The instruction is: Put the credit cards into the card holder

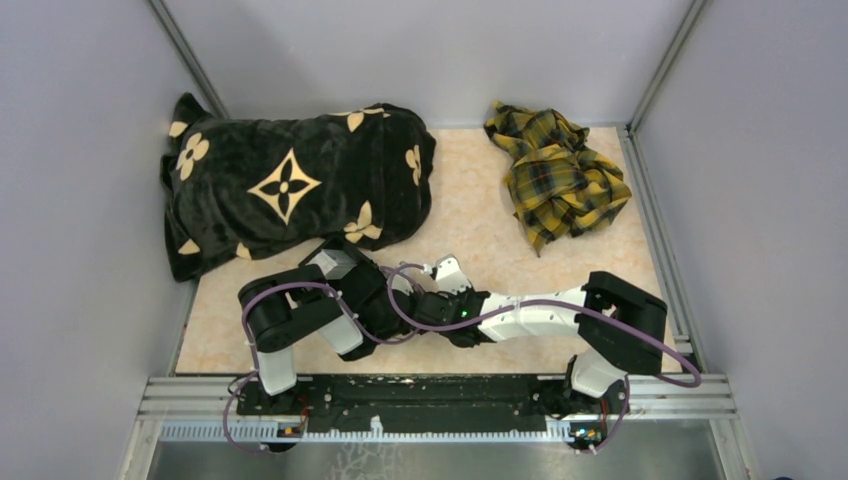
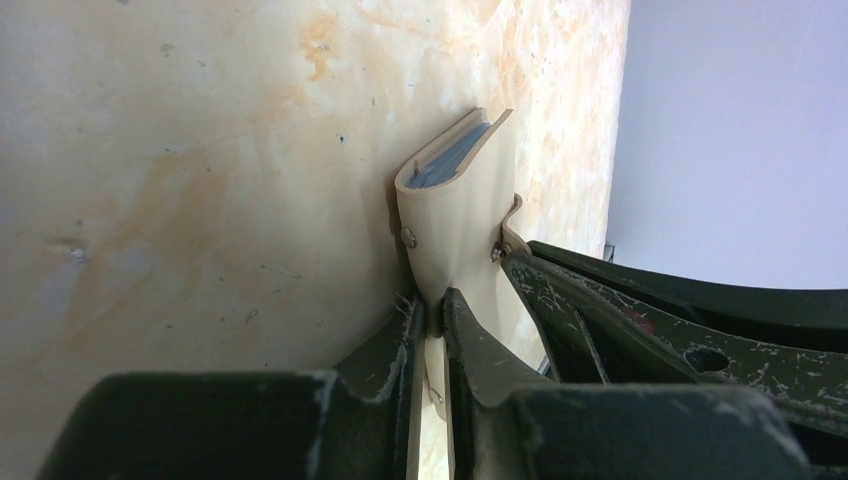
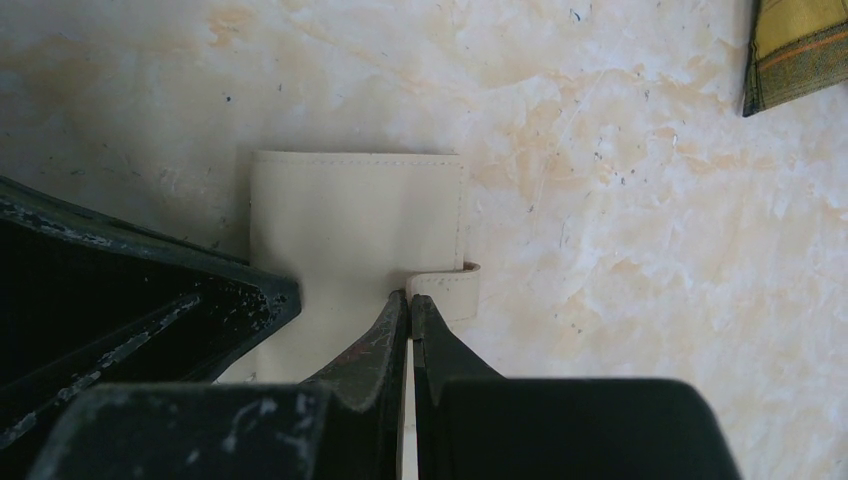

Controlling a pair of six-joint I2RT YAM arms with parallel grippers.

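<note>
A beige card holder (image 2: pixel 470 220) stands folded on its edge in the left wrist view, with grey-blue inner sleeves (image 2: pixel 452 165) showing at its open end. My left gripper is shut on the holder's folded side. On its broad face in the right wrist view lies a short strap (image 3: pixel 446 292) that wraps over from the right edge. The tips of my right gripper are closed together against the strap's free end; whether any of it is pinched is hard to see. No loose credit cards show. From above, both arms hide the holder.
A dark patterned cushion (image 1: pixel 300 180) fills the back left of the table. Crumpled yellow plaid cloth (image 1: pixel 565 180) lies at the back right. Bare marbled tabletop (image 1: pixel 470 190) is free between them. Both grippers stand close together at the holder.
</note>
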